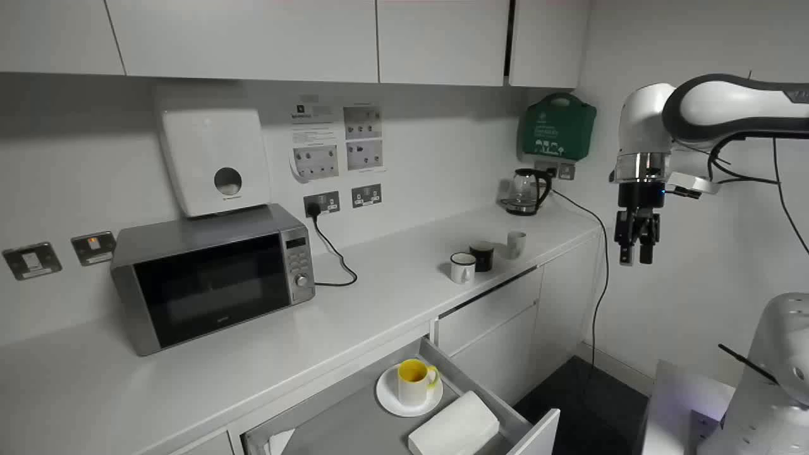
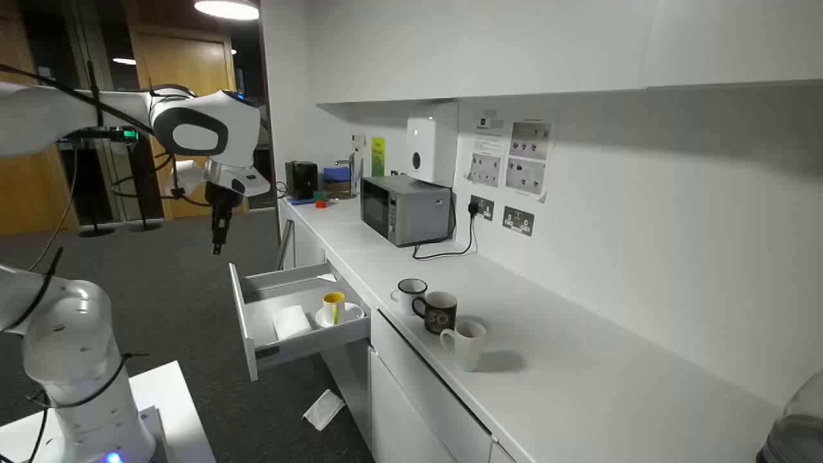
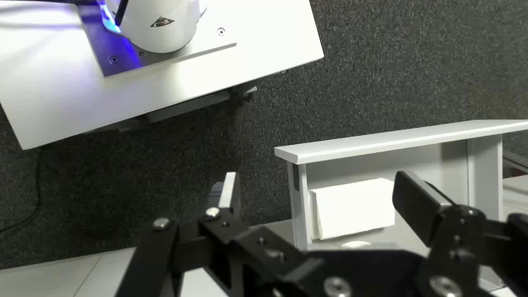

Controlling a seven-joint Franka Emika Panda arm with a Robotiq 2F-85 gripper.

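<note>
High over the floor, out in front of the counter, my gripper point(image 1: 636, 256) points downward. Its two fingers point(image 3: 230, 190) stand wide apart in the wrist view, with only the drawer and carpet seen far below between them. The drawer point(image 2: 245, 328) is pulled out. Inside it a white cup with a yellow interior point(image 1: 413, 385) stands upright on a white saucer point(image 1: 387, 394), beside a stack of white paper towels point(image 1: 453, 427). On the counter, a white mug with a dark rim point(image 2: 409, 293), a black mug point(image 2: 440, 313) and a plain white mug point(image 2: 467, 344) stand in a row.
A microwave point(image 1: 220, 277) and a glass kettle point(image 1: 524, 193) stand on the counter point(image 1: 364, 303). Wall cabinets point(image 1: 250, 38) hang above. A white paper point(image 2: 324, 409) lies on the floor near the drawer. The counter between microwave and mugs is mostly clear.
</note>
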